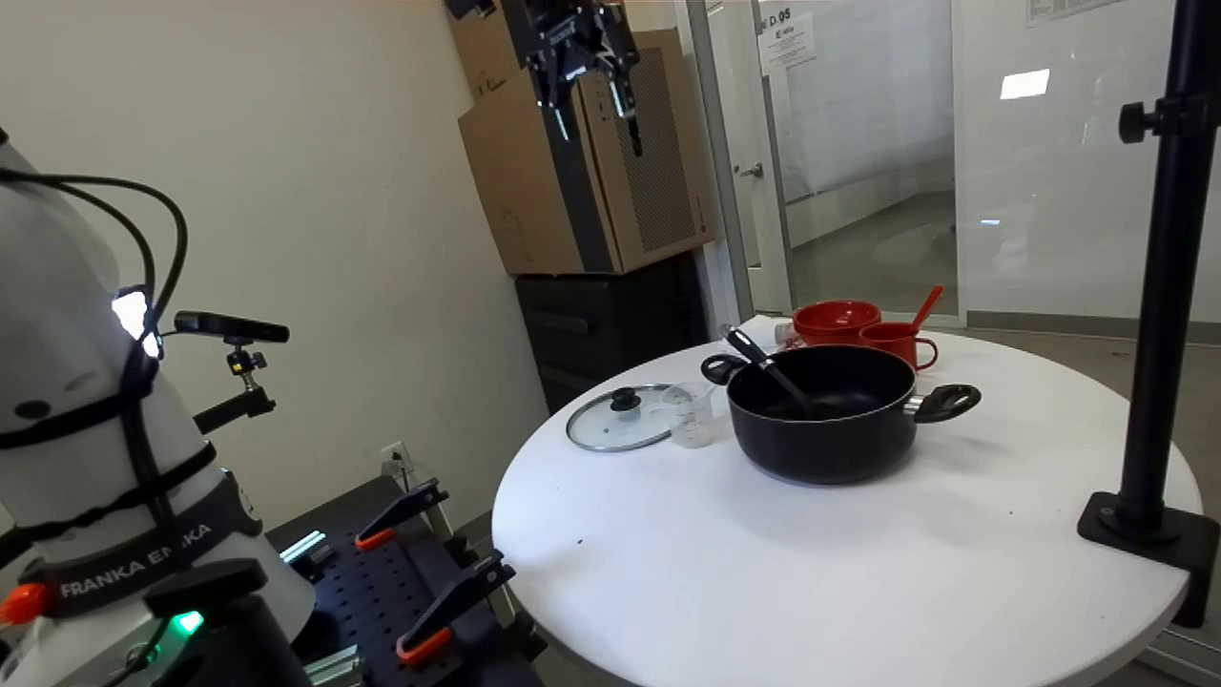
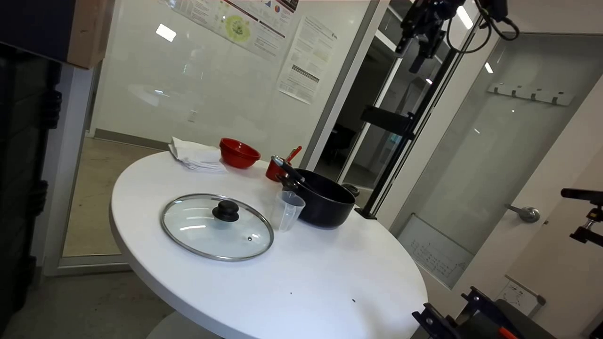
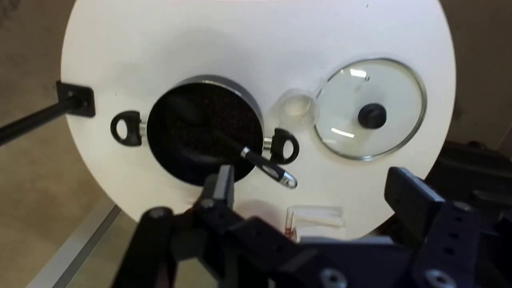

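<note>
High above the round white table, my gripper (image 1: pixel 595 114) stands open with nothing between its fingers. In the wrist view its fingertips (image 3: pixel 408 192) are spread wide below the view of the table. A black two-handled pot (image 1: pixel 818 429) holds a black-handled utensil (image 3: pixel 273 172), which leans over the rim. The glass lid (image 2: pixel 198 226) with a black knob lies flat on the table, apart from the pot. Between lid and pot stands a clear plastic cup (image 2: pixel 286 212). A red bowl (image 2: pixel 238 153) and a red mug (image 1: pixel 890 338) with a red utensil (image 1: pixel 928 305) sit behind the pot.
Folded white cloth (image 2: pixel 195 155) lies at the table's edge near the bowl. A black post (image 1: pixel 1156 286) is clamped to the table rim beside the pot. The white table's (image 1: pixel 733 572) near half is clear. Cardboard boxes (image 1: pixel 641 160) are stacked by the wall.
</note>
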